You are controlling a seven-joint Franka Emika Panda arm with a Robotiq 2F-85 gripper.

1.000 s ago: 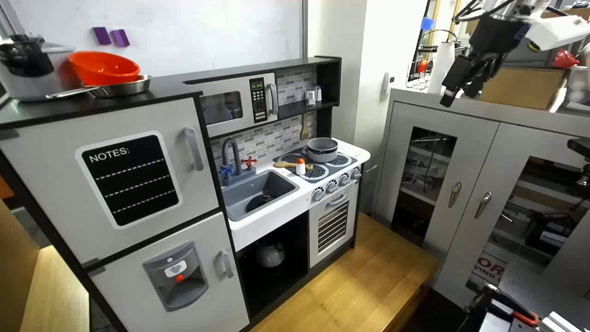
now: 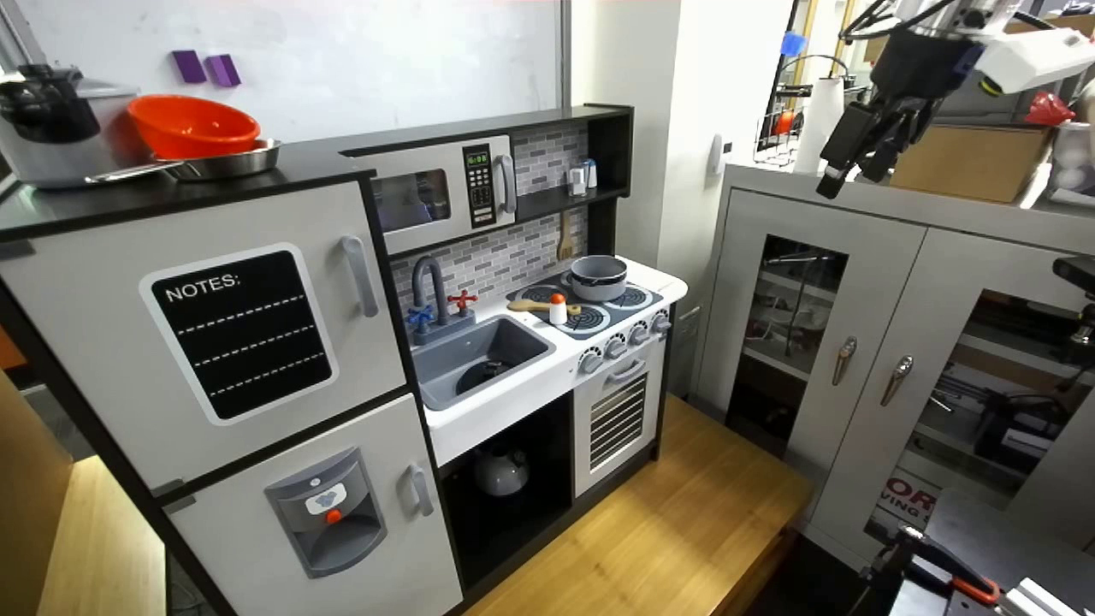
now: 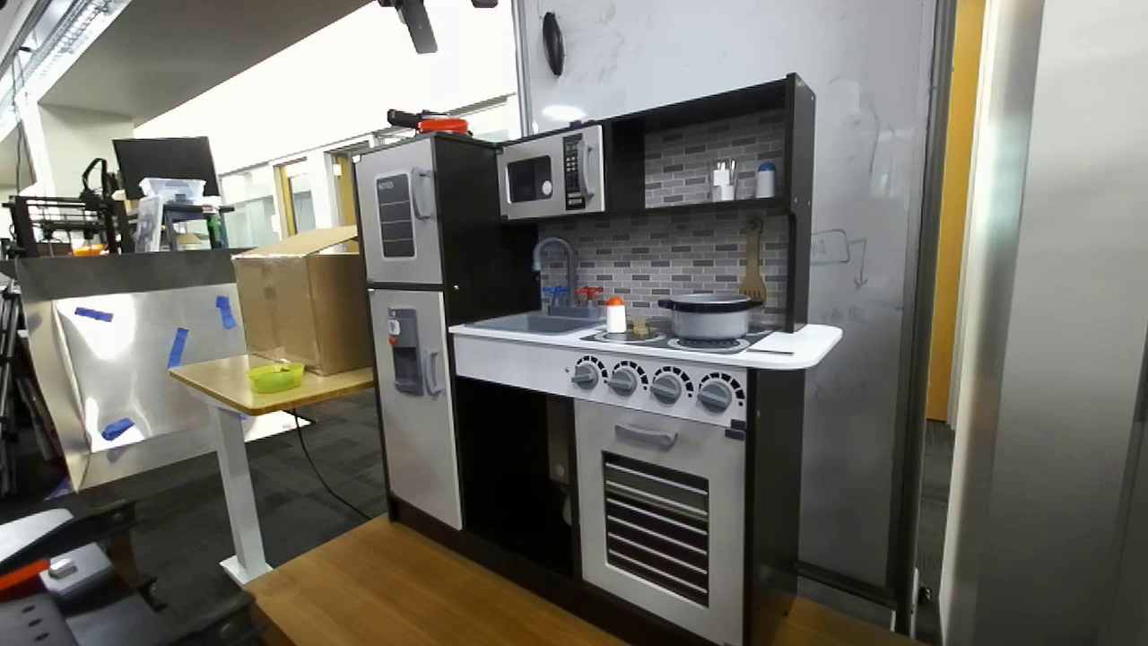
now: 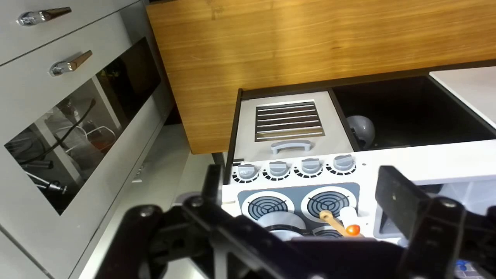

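Observation:
My gripper (image 2: 849,185) hangs high at the right, in front of the grey cabinet and well away from the toy kitchen. In the wrist view its dark fingers (image 4: 400,195) stand wide apart, open, with nothing held. Between and beyond them shows the stove. A grey pot (image 2: 598,279) sits on the back burners. On the stove's sink side, a white shaker with an orange top (image 2: 557,311) stands beside a wooden spoon (image 2: 529,305) lying flat. The grey sink (image 2: 482,359) holds a dark item (image 2: 482,376) that I cannot make out.
A microwave (image 2: 441,195) and a shelf with small shakers (image 3: 766,181) are above the counter. A wooden spatula (image 3: 753,264) hangs on the back wall. A kettle (image 2: 500,472) sits in the open lower compartment. An orange bowl (image 2: 195,125) and pan rest on the fridge top.

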